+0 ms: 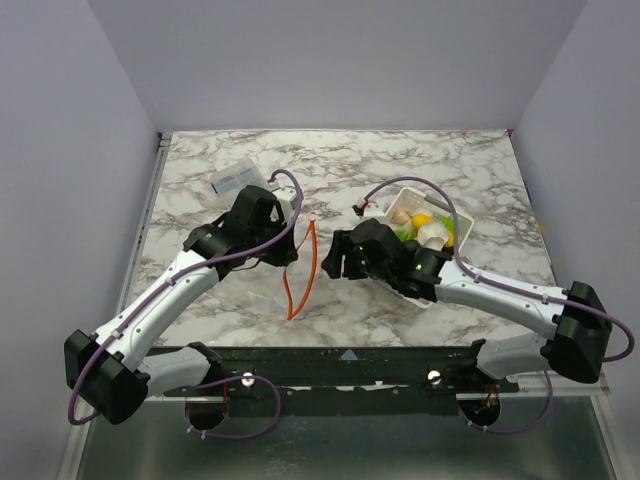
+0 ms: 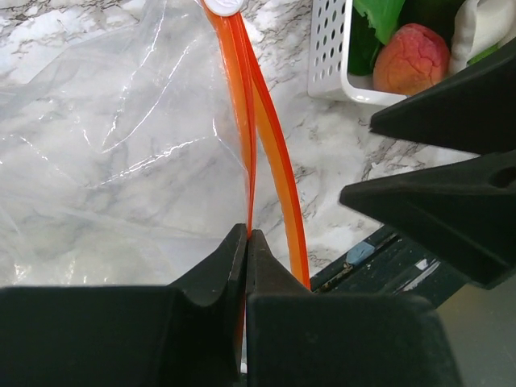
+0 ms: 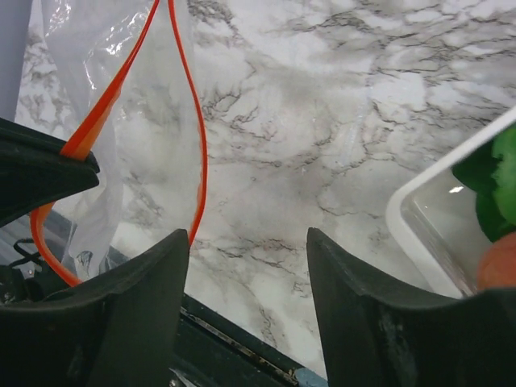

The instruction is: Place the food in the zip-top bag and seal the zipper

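The clear zip top bag (image 2: 121, 177) lies on the marble table with its orange zipper edges (image 1: 312, 265) parted into a long opening. My left gripper is shut on one orange edge of the bag. My right gripper stands open just right of the opening, apart from the orange edge, nothing between its fingers. Right of it is a white basket (image 2: 330, 48) holding food: a peach (image 2: 409, 60), green leafy vegetables (image 3: 501, 173), a yellow item (image 1: 422, 220) and several others, partly hidden under the right arm in the top view.
A flat pale item (image 1: 237, 180) lies at the back left of the table. The back middle of the table is clear. The table's front edge runs just below both grippers.
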